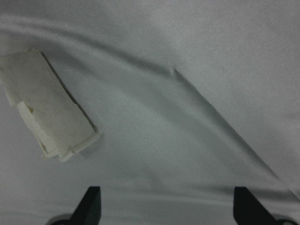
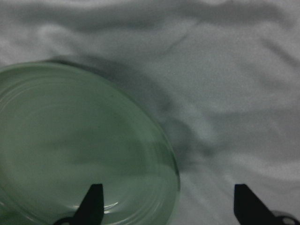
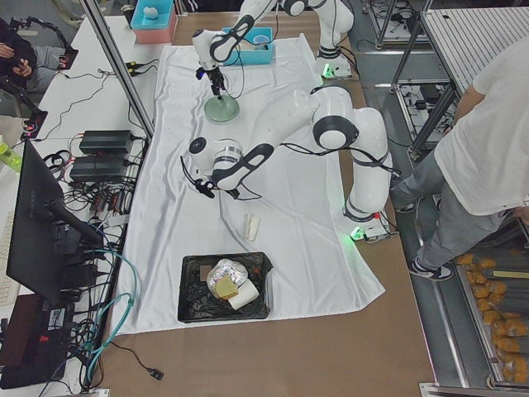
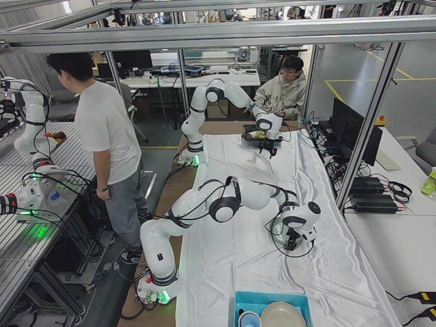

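Note:
A folded off-white paper napkin (image 1: pixel 50 98) lies on the white cloth (image 3: pixel 318 265). My left gripper is above it, open, with nothing between its fingers; the napkin sits to the upper left in that wrist view. A green plate (image 3: pixel 221 108) lies on the cloth farther along the table. My right gripper hangs open over the plate's edge, the plate (image 2: pixel 77 136) filling the left of that wrist view.
A black tray (image 3: pixel 190 306) holds a foil bundle, a sponge and a white roll at one end. A blue bin (image 4: pixel 238 300) with a cup (image 4: pixel 249 320) and dish is at the other. People stand or sit beside the table.

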